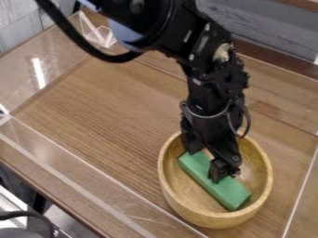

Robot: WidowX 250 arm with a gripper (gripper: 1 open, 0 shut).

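A green bar (pixel 225 191) lies in a tan round bowl (pixel 177 191) at the lower right of the camera view. My black gripper (pixel 209 160) is down inside the bowl, open, with its fingertips at the upper end of the bar. Part of the bar's upper end is hidden behind the gripper, and whether the fingers touch it is unclear.
The wooden table (pixel 87 121) is clear to the left of the bowl, with a transparent strip along its front left edge. A pale wall stands behind at the top right.
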